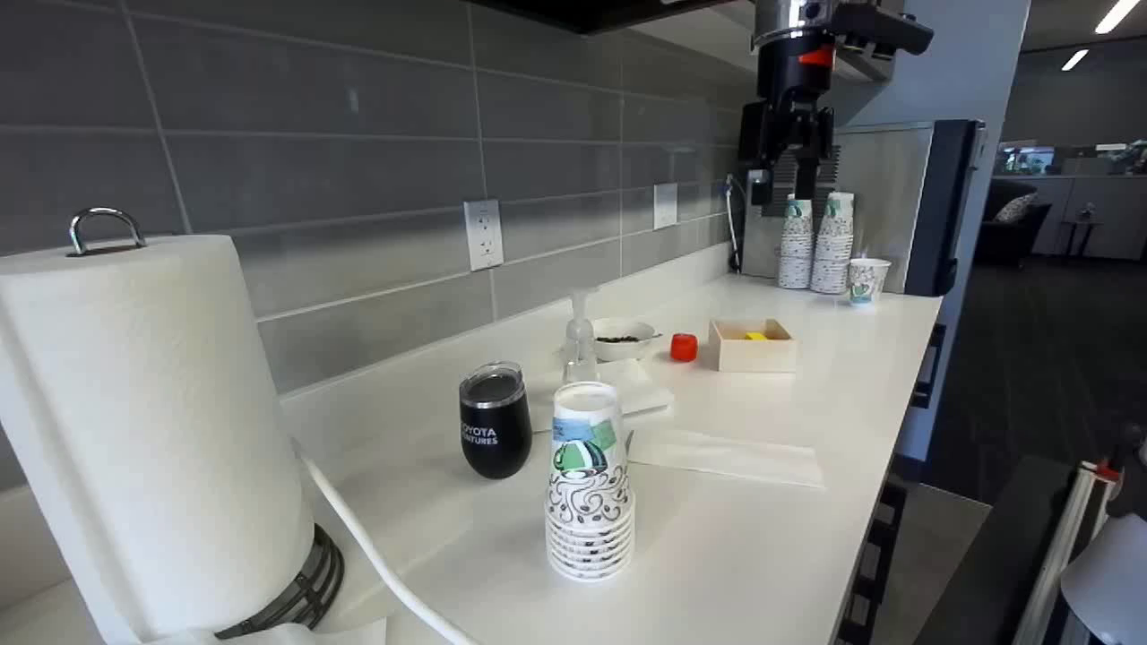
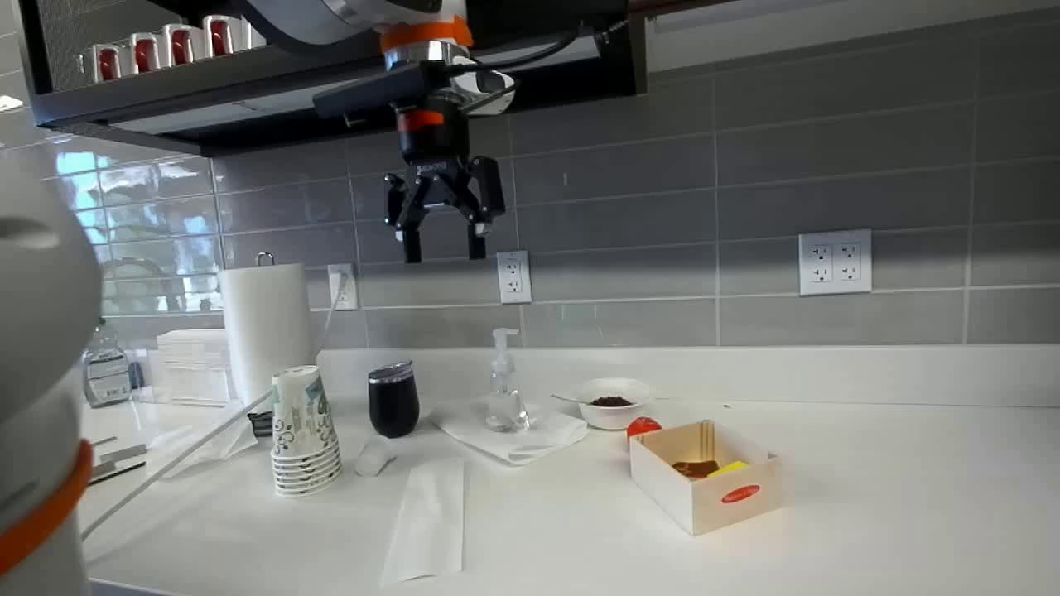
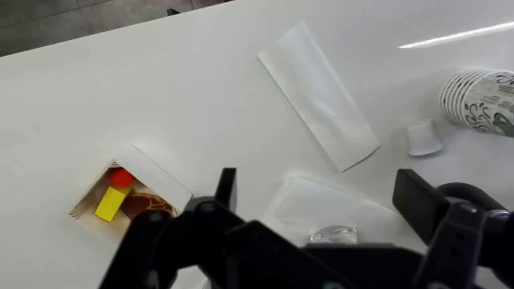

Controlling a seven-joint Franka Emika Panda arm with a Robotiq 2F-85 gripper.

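Note:
High above the counter my gripper [image 2: 445, 257] hangs open, its fingers pointing down with nothing between them. The wrist view shows the two dark fingers [image 3: 226, 188] wide apart over the counter. A small wooden box [image 2: 696, 512] stands to the right of the gripper in exterior view 2. Inside it lie a yellow block [image 3: 111, 202], a red round piece [image 3: 120, 178] and something brown [image 3: 144, 203]. Behind the box is a red object [image 1: 684, 348], outside it on the counter. A folded white napkin [image 3: 318, 96] lies flat near the counter's middle.
A stack of paper cups [image 2: 303, 422], a black tumbler [image 2: 394, 399] and a paper towel roll [image 2: 266, 323] stand to the left. Near the wall are a pump bottle [image 2: 503, 387] and a white bowl [image 2: 641, 392]. Right of the box, the counter is clear.

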